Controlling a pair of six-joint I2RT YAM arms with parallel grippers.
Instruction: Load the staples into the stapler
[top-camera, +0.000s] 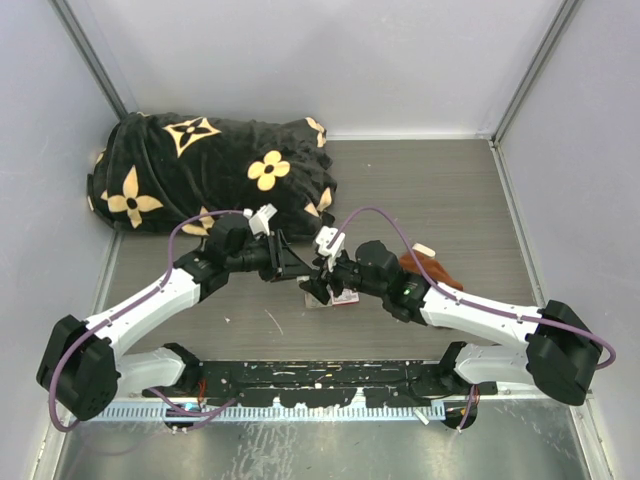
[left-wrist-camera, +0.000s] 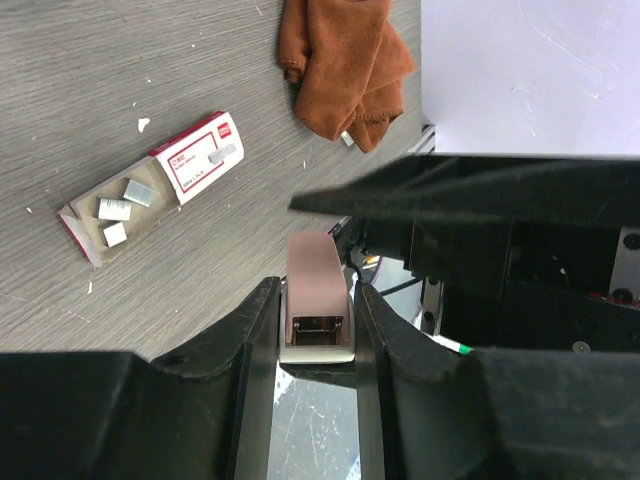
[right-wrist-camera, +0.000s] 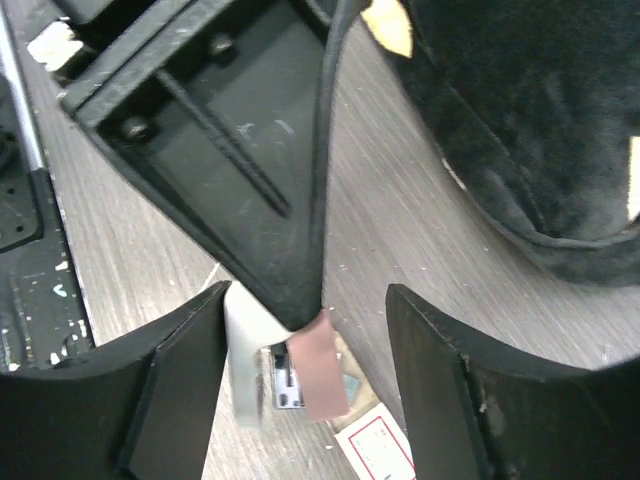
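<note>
In the left wrist view a small pink and white stapler (left-wrist-camera: 316, 262) is clamped between the tips of my left gripper, its hollow end facing that camera. My right gripper is open around the stapler, with a clear gap between only its right fingertip and the body in the right wrist view. A left finger crosses in front of the stapler there. On the table lies the opened red and white staple box (left-wrist-camera: 205, 158). Several staple blocks, such as a staple strip (left-wrist-camera: 113, 209), sit in its tray. Inside the stapler, details are too small to tell.
A brown cloth (left-wrist-camera: 345, 65) lies to the right of the box. Behind the arms is a bunched dark blanket (top-camera: 225, 170) with yellow flowers. The grey table (top-camera: 420, 190) is bare at the back right.
</note>
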